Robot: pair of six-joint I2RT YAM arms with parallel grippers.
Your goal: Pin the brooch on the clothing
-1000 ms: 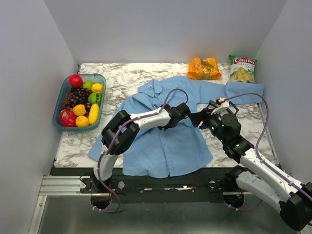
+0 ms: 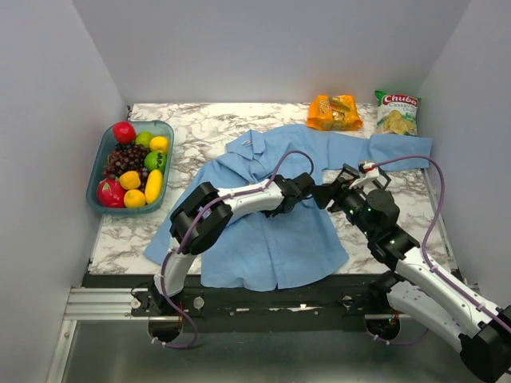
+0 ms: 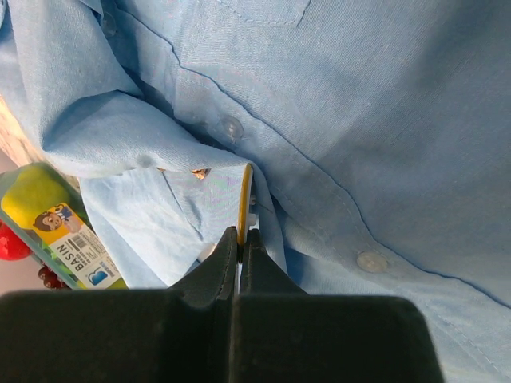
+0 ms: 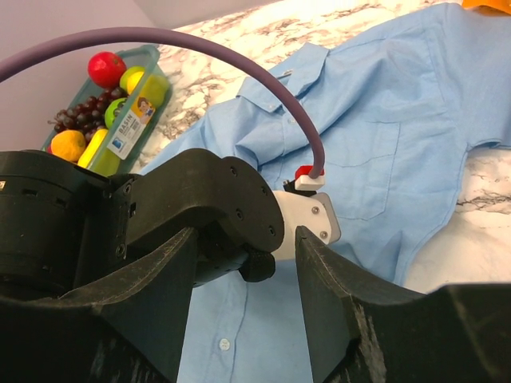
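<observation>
A light blue button shirt (image 2: pixel 271 247) lies spread over the table. In the left wrist view a thin golden strip, apparently the brooch (image 3: pixel 246 191) seen edge-on, stands up from the tips of my left gripper, which is shut on it. Its upper end meets the edge of a shirt fold (image 3: pixel 152 144); whether a pin passes through the cloth is hidden. A small copper-coloured bit (image 3: pixel 200 173) shows beside that fold. My right gripper is open above the shirt, its fingers empty, with the left arm's wrist (image 4: pixel 215 199) visible beyond them.
A fruit basket (image 2: pixel 96 179) stands at the left. Orange packets (image 2: pixel 335 113) and a chip bag (image 2: pixel 397 114) are at the back right. The two arms are very close near the shirt's middle. Bare marble (image 2: pixel 207 120) shows at the back.
Over the last second the left arm has shifted slightly right and toward the front. My right arm has also shifted a little to the right. The shirt looks unchanged.
</observation>
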